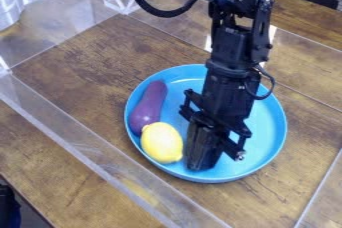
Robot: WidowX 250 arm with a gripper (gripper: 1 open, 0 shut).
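Note:
A blue plate (257,157) sits on the wooden table. On its left lie a purple eggplant-like object (148,105) and a yellow rounded object (162,142) below it. My black gripper (214,138) is down inside the plate, just right of the yellow object, and appears shut. What lies between or under its fingertips is too dark and hidden to tell.
Bare wood (74,67) spans the left, and more shows right of the plate. Clear plastic edging runs along the lower left and the top left corner. Cables loop above the arm.

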